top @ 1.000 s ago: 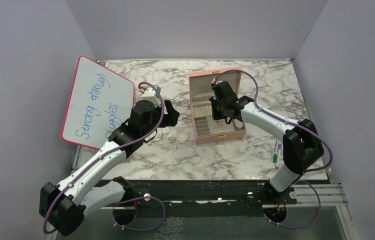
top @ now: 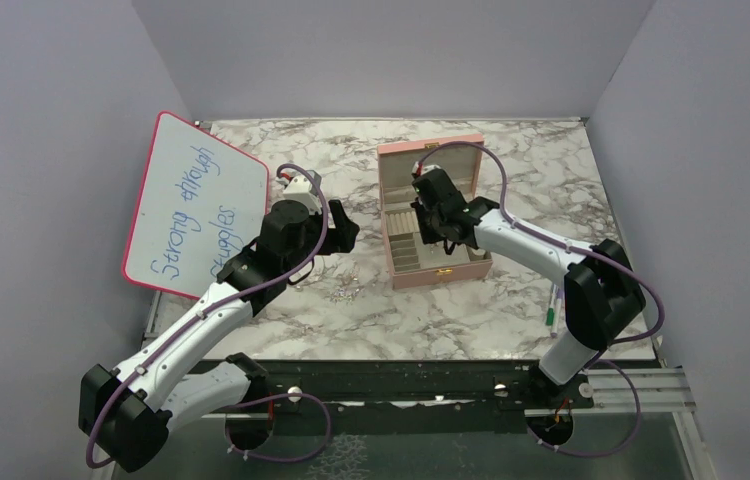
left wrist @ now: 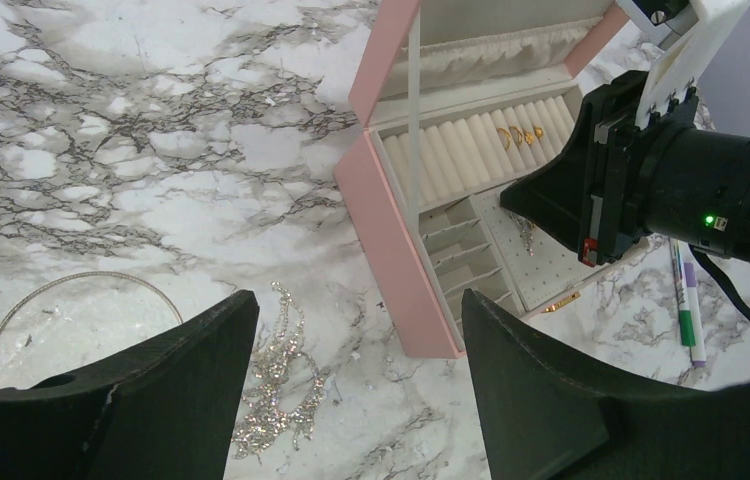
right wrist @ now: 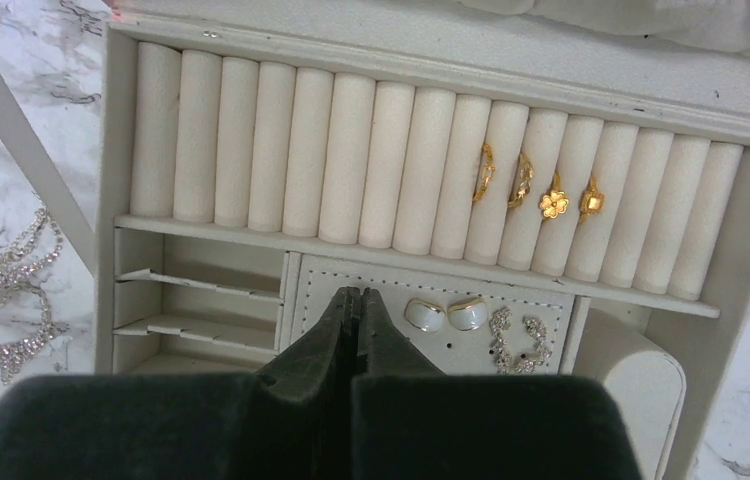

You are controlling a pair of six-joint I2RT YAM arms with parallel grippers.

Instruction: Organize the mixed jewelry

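Observation:
An open pink jewelry box [top: 441, 280] has ring rolls [right wrist: 343, 160] with several gold rings [right wrist: 553, 203], narrow compartments [left wrist: 461, 265] and a padded panel bearing two white earrings [right wrist: 468, 313] and silver pieces [right wrist: 511, 345]. My right gripper is shut over that panel's left part, nothing visible between its fingers. My left gripper is part open and empty, over the table left of the box. Beneath it lie tangled silver chains [left wrist: 281, 390] and a thin hoop necklace [left wrist: 91, 275].
A whiteboard [top: 196, 200] lies at the left. Markers [left wrist: 689, 310] lie right of the box. The marble table is mostly clear behind the left gripper and in front of the box.
My right gripper has shifted slightly leftward over the box. The left arm shows no visible movement.

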